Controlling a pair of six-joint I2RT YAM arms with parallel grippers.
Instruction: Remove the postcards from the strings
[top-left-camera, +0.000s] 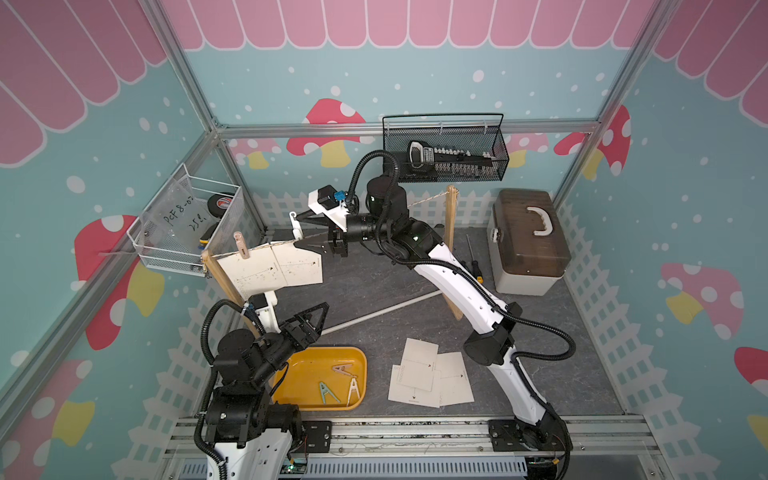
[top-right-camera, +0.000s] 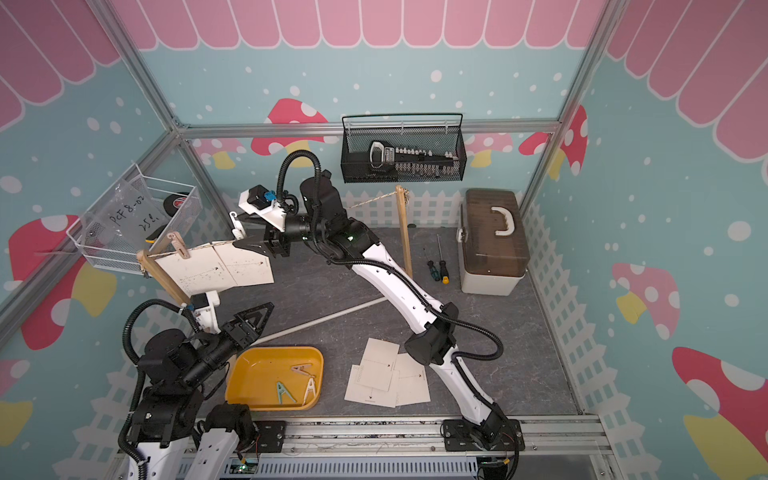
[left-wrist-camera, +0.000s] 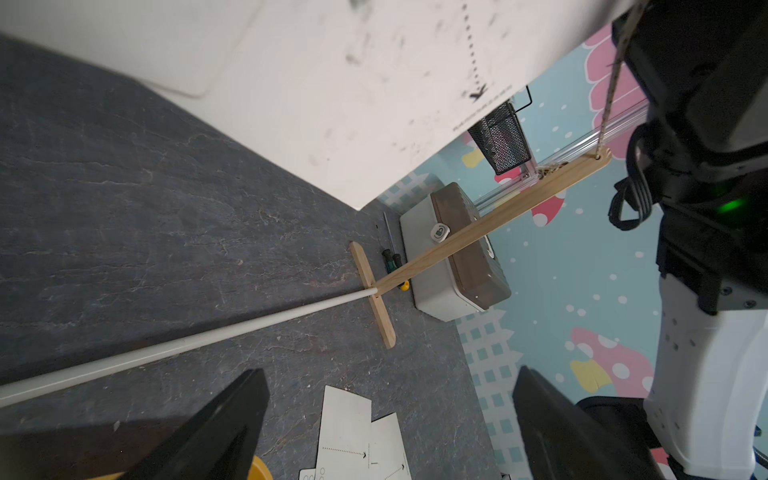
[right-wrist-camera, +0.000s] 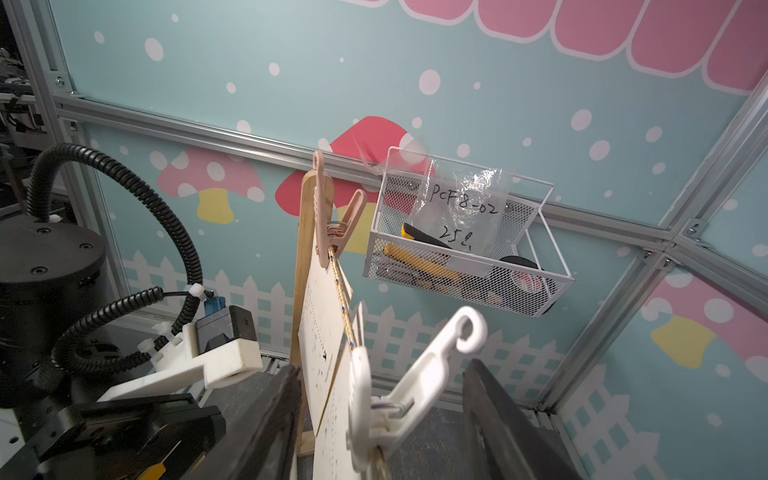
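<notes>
Two cream postcards hang side by side on the string near the left wooden post: the left postcard (top-left-camera: 249, 273) and the right postcard (top-left-camera: 300, 268). A pinkish clothespin (right-wrist-camera: 322, 220) holds the string near the post. A white clothespin (right-wrist-camera: 361, 400) grips the right postcard's top edge. My right gripper has its fingers (right-wrist-camera: 268, 420) on either side of that white clothespin, with gaps showing. Below the hanging cards, my left gripper (top-left-camera: 322, 321) is wide open and empty; its fingers (left-wrist-camera: 228, 428) frame only the view of the table. The card (left-wrist-camera: 336, 96) fills the top of the left wrist view.
A yellow tray (top-left-camera: 280, 396) with several clothespins lies in front. Loose postcards (top-left-camera: 418, 365) lie flat at front centre. The right wooden post (top-left-camera: 450, 216), a white floor rod (top-left-camera: 384, 313), a toolbox (top-left-camera: 529, 240) and a mesh basket (right-wrist-camera: 472, 264) surround the workspace.
</notes>
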